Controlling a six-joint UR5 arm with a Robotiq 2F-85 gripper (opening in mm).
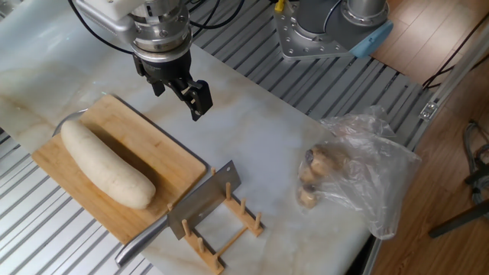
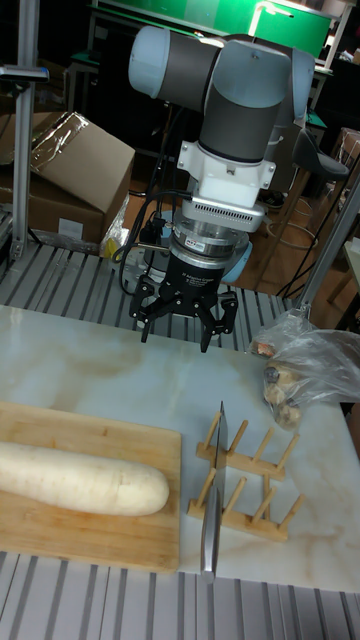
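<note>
My gripper [image 2: 176, 333] hangs above the far part of the marble-look slab, its two black fingers spread wide and nothing between them. In exterior view 2 the same gripper [image 1: 177, 101] is at the top, clear of every object. A long white radish [image 1: 107, 165] lies on a wooden cutting board [image 1: 172, 153]; the radish's left end [image 2: 80, 478] runs out of exterior view 3. Beside the board, a cleaver [image 1: 205, 202] stands on edge in a wooden peg rack [image 1: 231, 241], its metal handle pointing to the near side.
A clear plastic bag [image 1: 374, 172] with several brown lumpy pieces [image 1: 321, 164] sits at the slab's right edge. Bare slab [image 1: 256, 141] lies between board, rack and bag. The robot's base plate [image 1: 306, 38] is at the back.
</note>
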